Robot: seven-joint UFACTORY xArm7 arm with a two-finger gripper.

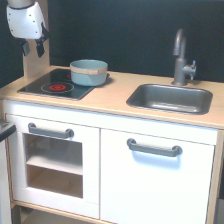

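My gripper [33, 48] hangs at the upper left, in front of the dark back wall and to the left of the stove. Its two dark fingers point down and stand apart, with nothing seen between them. A blue-grey pot [88, 75] with a light brown patch near its rim rests at the right side of the black stovetop [50, 88]. A red ring marks one burner. The pot is clear of my gripper, lower and to its right.
A steel sink [170, 98] with a grey faucet [181, 62] is set into the wooden counter [115, 93] at right. Below are a windowed cabinet door [92, 160] and a white door [150, 185], both with dark handles. Counter between pot and sink is free.
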